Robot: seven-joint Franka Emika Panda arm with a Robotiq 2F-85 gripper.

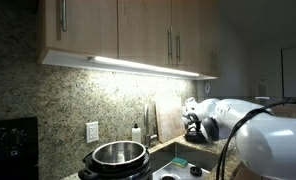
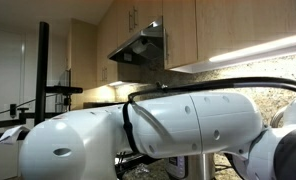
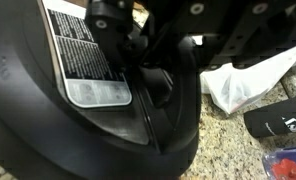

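A large round black lid (image 3: 33,115) with a printed label (image 3: 86,65) fills the left of the wrist view. My gripper is shut at the lid's edge; its dark fingers blend with the black plastic, and no held part shows clearly between them. In the first exterior view my gripper (image 1: 195,126) is at the far end of the counter, beside a dark shape that looks like the lid. The near pot (image 1: 120,154) stands with its top uncovered. In the second exterior view the arm (image 2: 178,122) hides the gripper.
A sink (image 1: 193,155) with a green item (image 1: 179,162) lies between pot and gripper. The faucet (image 1: 147,125) and a soap bottle (image 1: 136,133) stand behind it. By the lid are a white bag (image 3: 238,85) and a black cylinder (image 3: 276,118).
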